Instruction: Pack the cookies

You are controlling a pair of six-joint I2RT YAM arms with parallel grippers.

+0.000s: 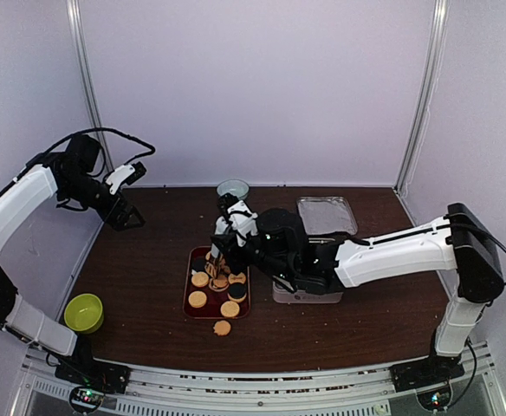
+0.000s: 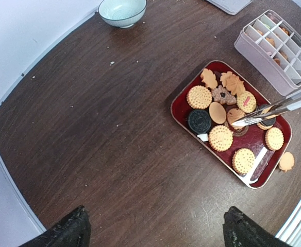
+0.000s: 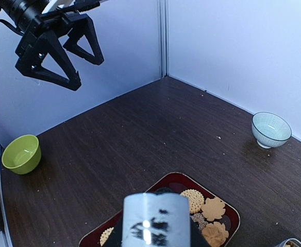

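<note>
A red tray holds assorted cookies: round biscuits, black sandwich cookies and leaf shapes. My right gripper is shut on a utensil with a pale handle, which fills the lower middle of the right wrist view. Its metal end is down among the cookies mid-tray. A divided box beside the tray holds some cookies. My left gripper is raised at the left, its fingers apart with nothing between them.
A green bowl stands front left, a pale blue bowl at the back, and a clear lid back right. One loose cookie lies in front of the tray. The left half of the table has free room.
</note>
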